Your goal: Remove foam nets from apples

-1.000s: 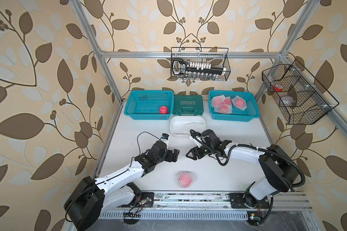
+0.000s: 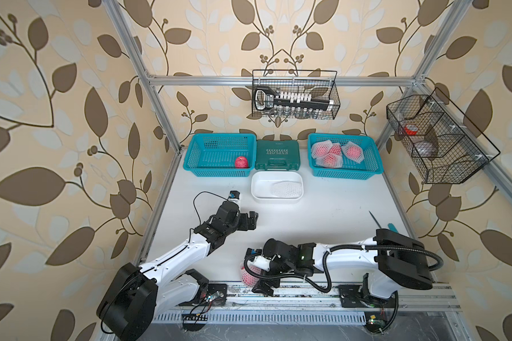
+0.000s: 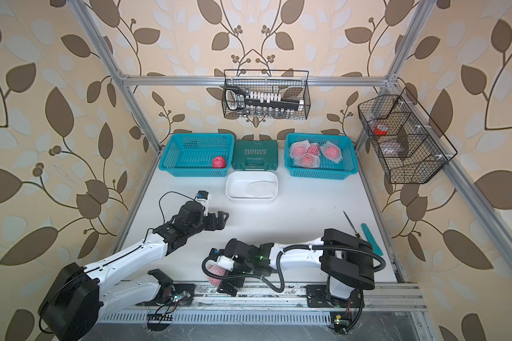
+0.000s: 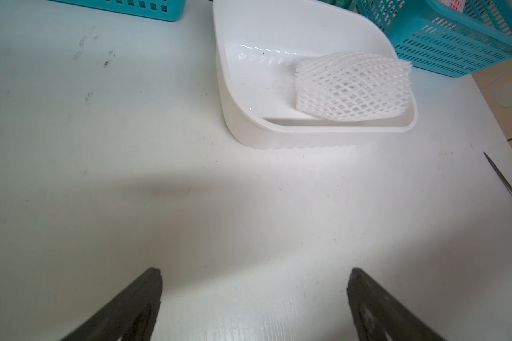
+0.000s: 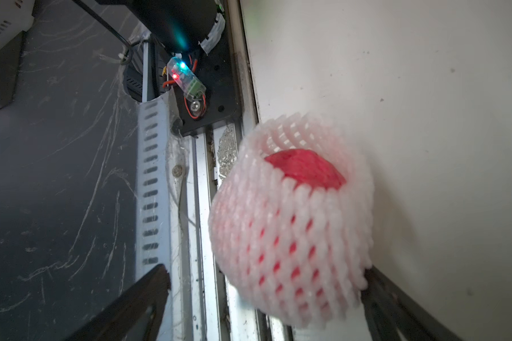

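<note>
An apple in a white foam net (image 5: 290,238) lies at the table's front edge, partly over the metal rail, its red top showing through the net's opening. My right gripper stands open behind it, the apple ahead of and partly between the spread fingers, not clasped. Over the table's left-middle, my left gripper is open and empty. A bare red apple (image 2: 241,162) rests in the left teal basket (image 2: 196,164). Several netted apples (image 2: 330,154) fill part of the right teal basket (image 2: 375,162). One empty foam net (image 4: 352,88) lies in the white tray (image 4: 250,128).
A green case (image 2: 277,154) stands between the baskets. At the table's right side lie a thin pointed tool (image 3: 351,223) and a teal-handled one (image 3: 371,238). The front rail (image 5: 196,227) borders the table edge. The table's middle is clear.
The netted apple has shifted left and toward the front edge from mid-front. My right arm has come down and left to beside it. The left arm has drawn back slightly left.
</note>
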